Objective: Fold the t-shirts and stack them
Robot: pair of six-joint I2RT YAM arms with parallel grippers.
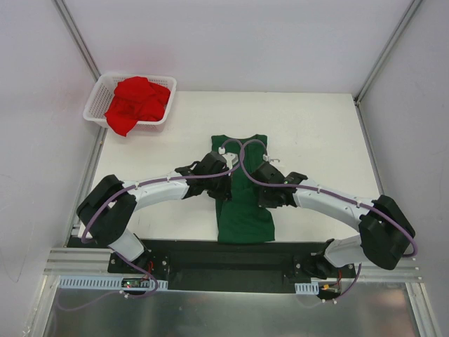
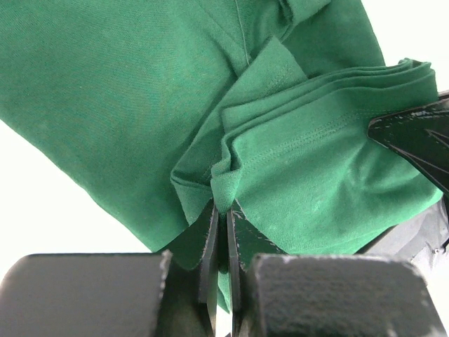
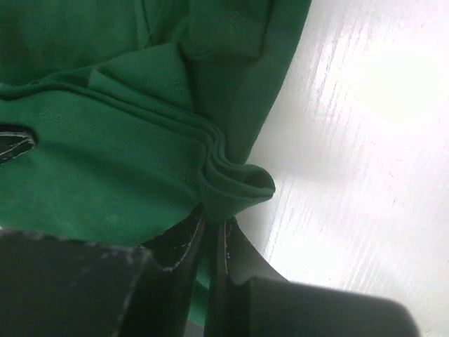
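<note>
A green t shirt (image 1: 245, 221) lies in a long narrow shape on the table, its near end at the front edge. At its left edge, my left gripper is shut on a bunched fold of the cloth. On the right edge, my right gripper is shut on another gathered fold, which bulges past the fingertips. Layered hems run across the shirt (image 2: 302, 133) between the two grippers. In the top view both arms hide the middle of the shirt and the fingertips.
A white basket (image 1: 91, 107) with red cloth (image 1: 140, 102) in it stands at the back left. The white table (image 1: 316, 130) is otherwise clear on both sides of the shirt and behind it. Both grippers are close together.
</note>
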